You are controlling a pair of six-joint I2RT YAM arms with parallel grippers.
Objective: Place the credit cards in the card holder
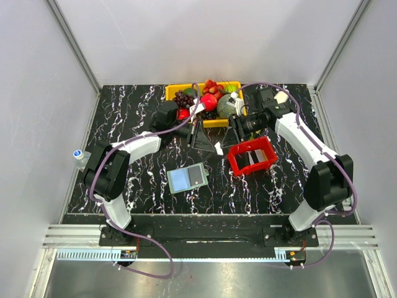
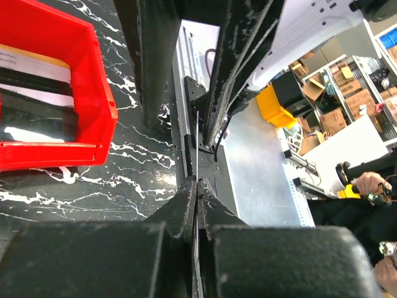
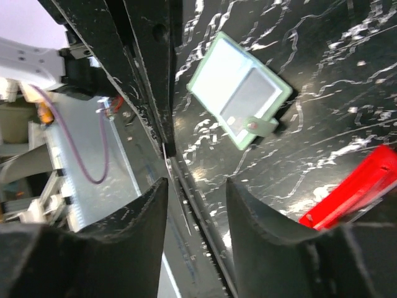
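Note:
The light green card holder (image 1: 187,178) lies open on the table; its two panels and clasp tab (image 3: 260,126) show in the right wrist view. My left gripper is shut on a thin card (image 2: 197,146), seen edge-on in the left wrist view. Facing it, my right gripper stands open, its fingers (image 3: 243,214) on either side of the card's edge (image 3: 180,198) with a gap visible. Both grippers meet near the table's middle, above and to the right of the holder. More cards lie in the red box (image 1: 270,162).
A yellow crate (image 1: 205,123) of fruit stands at the back. The red box sits just below my right arm. A white bottle (image 1: 80,159) is at the far left. Marble table around the holder is clear.

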